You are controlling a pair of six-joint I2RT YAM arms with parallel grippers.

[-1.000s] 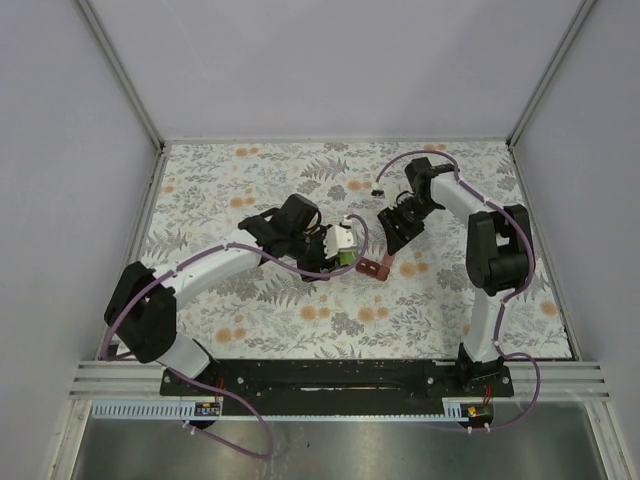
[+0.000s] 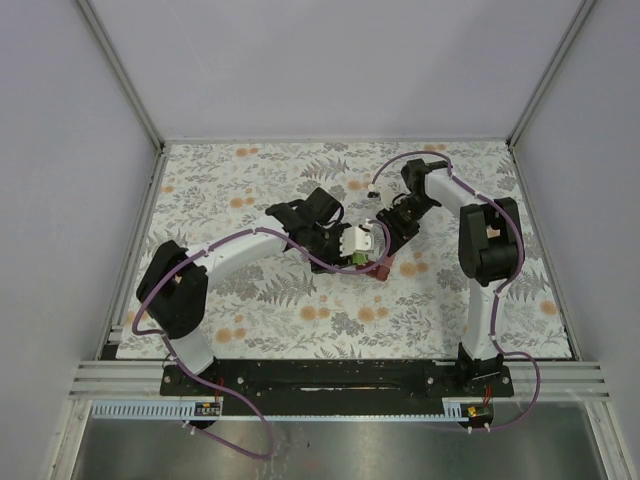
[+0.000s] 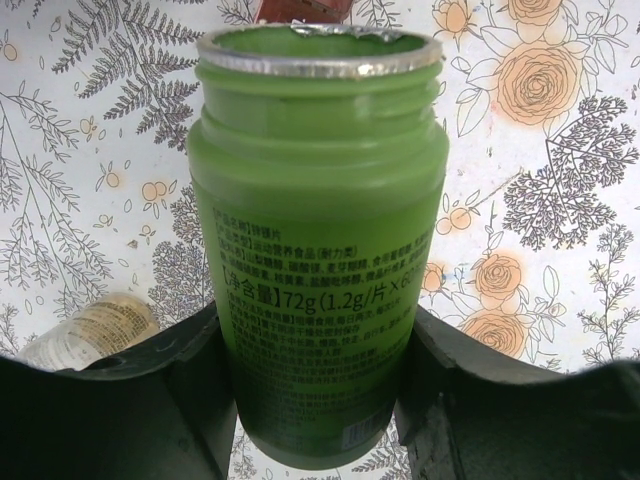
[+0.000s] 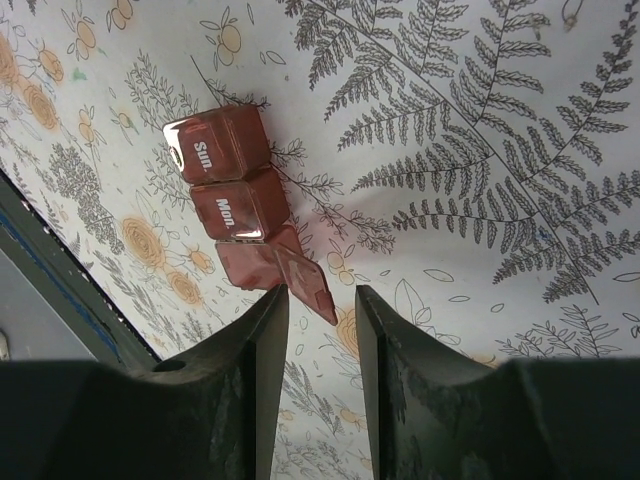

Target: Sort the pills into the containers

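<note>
My left gripper is shut on a green bottle [image 3: 320, 230], printed with white-edged rim and dark text, its mouth uncapped. In the top view that green bottle [image 2: 359, 258] is beside the dark red pill box [image 2: 381, 271]. The right wrist view has the pill box [image 4: 235, 172] with closed compartments marked Sun and Mon; the third one's lid [image 4: 308, 284] is raised. My right gripper is part open, its fingertips near that lid's free edge, not closed on it. The bottle's contents cannot be seen, and no loose pills show.
A clear container with a yellowish end [image 3: 95, 333] is at the lower left of the left wrist view. The patterned tablecloth [image 2: 270, 325] is clear toward the front and the far left. Both grippers are close together around the pill box.
My left arm has moved to the right, bringing the green bottle up to the pill box. The right gripper has shifted only slightly, toward the left.
</note>
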